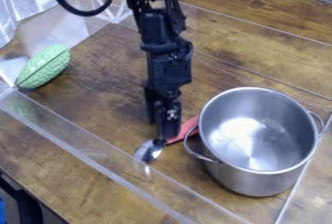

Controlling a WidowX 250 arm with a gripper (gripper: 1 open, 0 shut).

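The black gripper (pixel 166 121) points down at the middle of the wooden table, just above a spoon (pixel 151 149) with a silver bowl and a red handle. Whether its fingers are open or shut is hard to make out. A steel pot (pixel 255 141) stands at the right, over part of the red handle.
A green textured oval object (pixel 45 67) lies at the left near clear plastic. Clear plastic strips or walls cross the table at front left and right. The wooden table (pixel 91 107) is bare at the upper right and left of the gripper.
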